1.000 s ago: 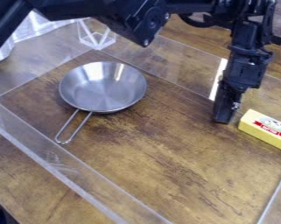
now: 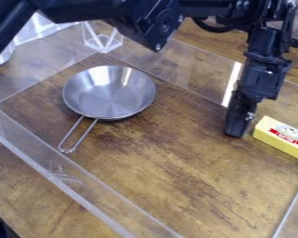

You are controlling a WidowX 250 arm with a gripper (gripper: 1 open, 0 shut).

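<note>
The black gripper (image 2: 241, 121) points straight down at the wooden table, its tips low by the back-right area, just left of a yellow box (image 2: 282, 139) with a red label. It looks closed, and I see nothing clearly held between its dark fingers. A steel pan (image 2: 109, 91) with a wire handle lies to the left on the table.
Clear plastic strips or walls border the wooden surface (image 2: 138, 177) at left, back and right. A clear plastic stand is at the back left. The front middle of the table is bare.
The arm and gripper have shifted very slightly; the pan and yellow box stay where they were.
</note>
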